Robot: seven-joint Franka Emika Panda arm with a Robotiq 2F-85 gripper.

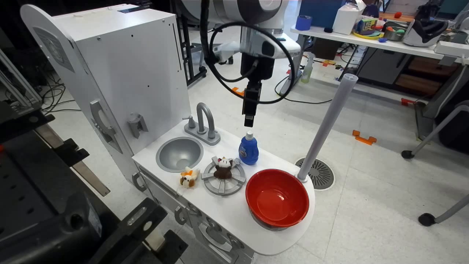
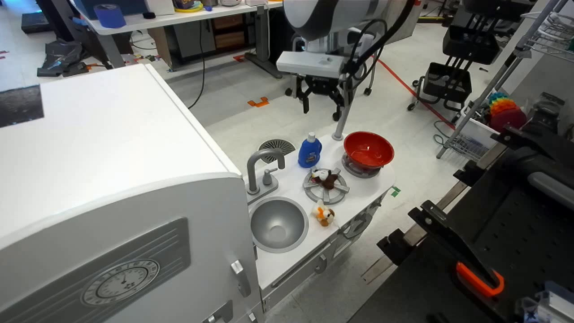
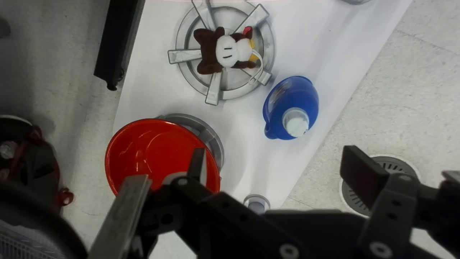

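Above the far edge of the toy kitchen counter hangs my gripper, seen in exterior view 2 with its fingers spread and nothing between them. In the wrist view the two finger pads stand wide apart. A blue bottle with a white cap is upright on the counter, below and apart from the gripper. The brown and white plush toy lies on a grey burner. Near the sink rests a tan and white plush dog. A red bowl sits on the other burner at the counter's rounded end.
The grey sink basin and faucet stand beside the tall white cabinet. A grey post rises at the counter's edge by the bowl. Bare white counter shows between bottle and bowl.
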